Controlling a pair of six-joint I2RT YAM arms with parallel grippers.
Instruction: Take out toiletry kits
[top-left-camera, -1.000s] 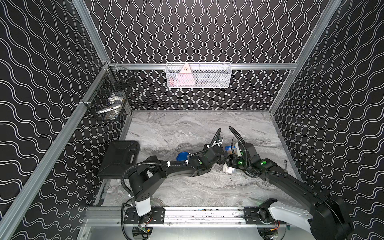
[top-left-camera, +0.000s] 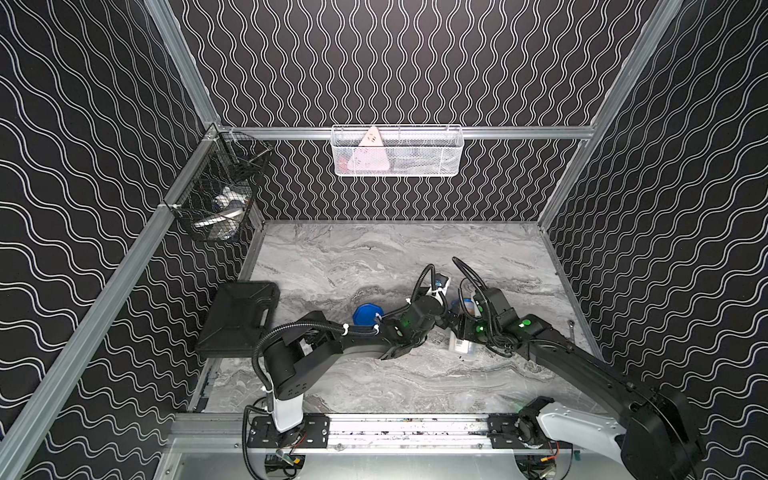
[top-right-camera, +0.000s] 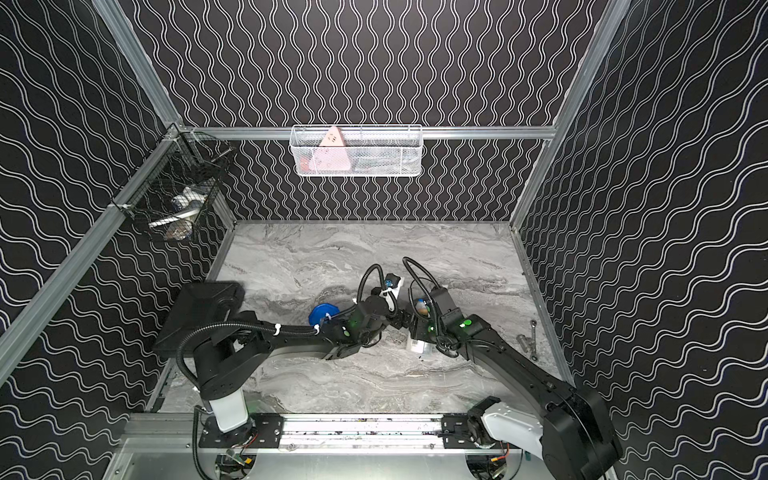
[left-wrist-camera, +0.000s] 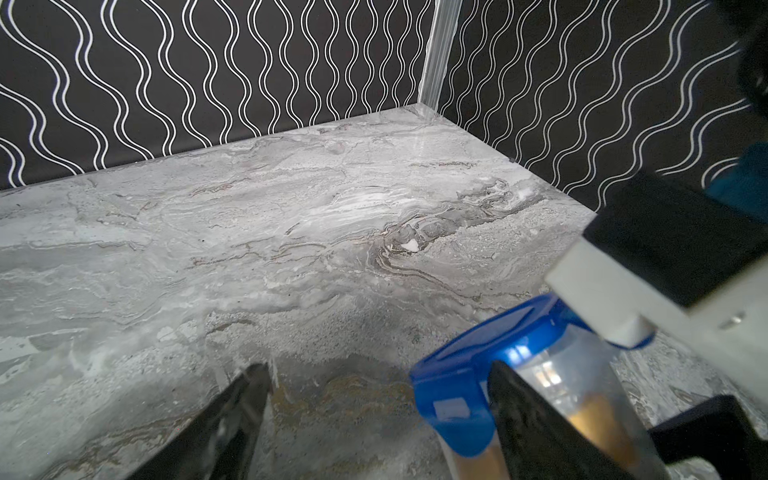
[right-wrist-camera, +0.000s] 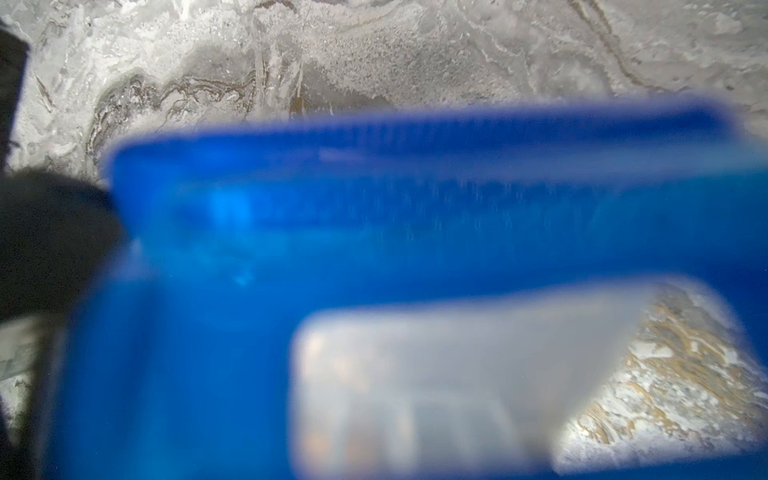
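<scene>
A clear container with a blue lid (left-wrist-camera: 500, 340) stands tilted in the left wrist view, brownish contents showing through its wall. Blurred and very close, the same blue lid (right-wrist-camera: 448, 232) fills most of the right wrist view. My left gripper is open, with a wide gap between its fingers; one finger (left-wrist-camera: 552, 432) overlaps the container's near side, and whether it touches cannot be told. At the container's other side is my right gripper, one dark finger (right-wrist-camera: 52, 240) visible at the left of its view. Its grip is hidden. From above, both arms largely cover the container (top-left-camera: 461, 345).
A blue round item (top-left-camera: 368, 314) lies left of the grippers, partly under the left arm. A black case (top-left-camera: 237, 318) sits at the left edge. Wire baskets hang on the back (top-left-camera: 397, 152) and left (top-left-camera: 220, 192) walls. The table's back half is clear.
My left wrist has turned and shifted slightly, showing more of its white part. The right gripper has moved a little left and nearer the table's front. The container's visible part has shifted slightly.
</scene>
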